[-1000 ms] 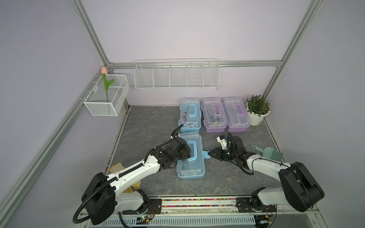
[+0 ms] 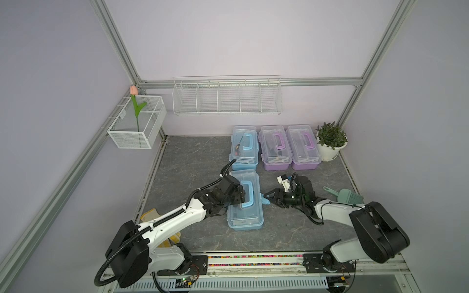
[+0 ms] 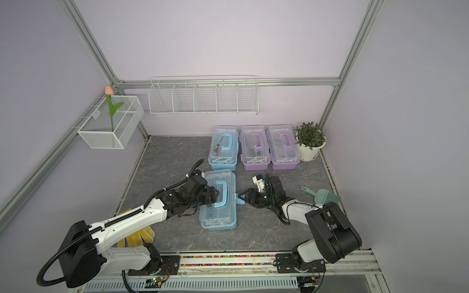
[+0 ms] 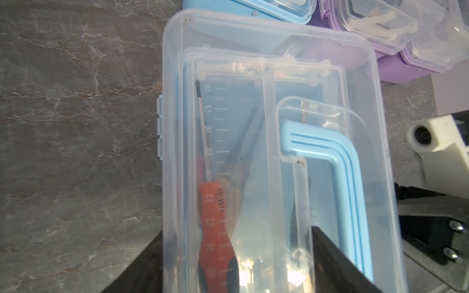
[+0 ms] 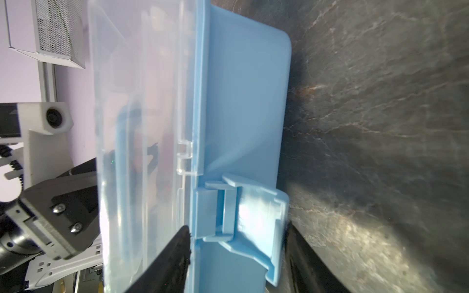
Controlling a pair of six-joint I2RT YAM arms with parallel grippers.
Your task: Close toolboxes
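Observation:
A blue toolbox (image 2: 251, 217) with a clear lid and blue handle (image 4: 351, 195) lies in the middle of the table, a red screwdriver (image 4: 215, 229) visible inside. My left gripper (image 2: 234, 197) is shut on the toolbox from above, its blurred fingers at the lid in the left wrist view. On the toolbox's right side, a blue latch (image 5: 254, 219) stands out from the body. My right gripper is part open, its fingers either side of that latch.
A blue toolbox (image 2: 244, 146) and two purple toolboxes (image 2: 276, 146) line the back, beside a potted plant (image 2: 331, 139). A green dustpan (image 2: 349, 197) lies at the right, yellow gloves (image 3: 141, 236) at front left. The back left is clear.
The right arm has shifted slightly over the last second, with its gripper staying by the latch. The left arm and the toolbox have barely moved.

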